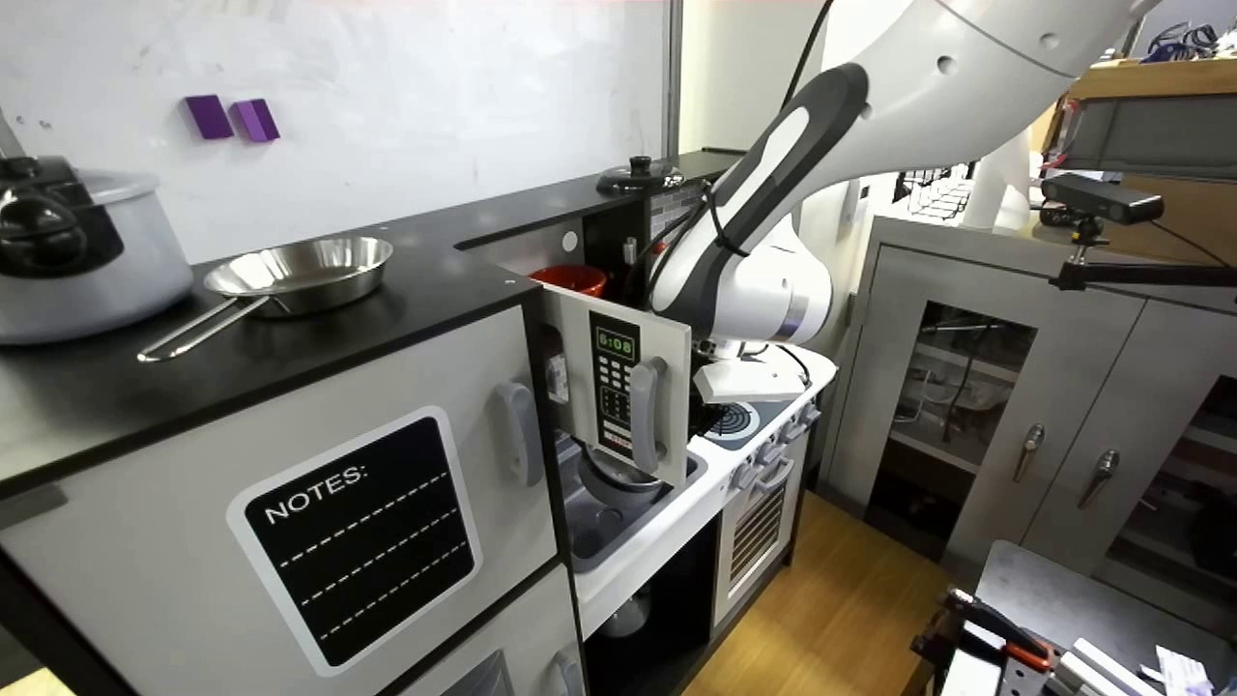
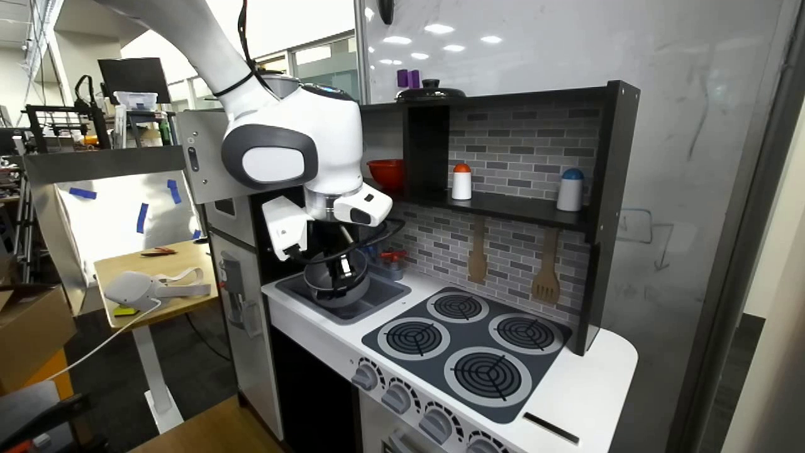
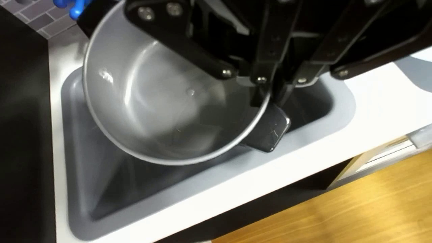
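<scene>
A grey pot (image 3: 174, 101) with black side handles hangs tilted over the sink (image 3: 81, 194). In the wrist view my gripper is shut on the pot's rim, beside the black handle (image 3: 269, 127). The pot's inside looks empty. From exterior view 2 the same pot (image 2: 326, 280) shows at the sink below my gripper (image 2: 345, 265). Much of it is hidden behind the open microwave door (image 1: 626, 383) in exterior view 1, where only a lower part of the pot (image 1: 622, 478) is visible.
To the sink's right lies a stove top (image 2: 468, 343) with several bare burners. A red bowl (image 2: 386, 173) sits on the shelf behind the arm. Two shakers stand on the lower shelf (image 2: 513, 209). Wooden utensils hang beneath it.
</scene>
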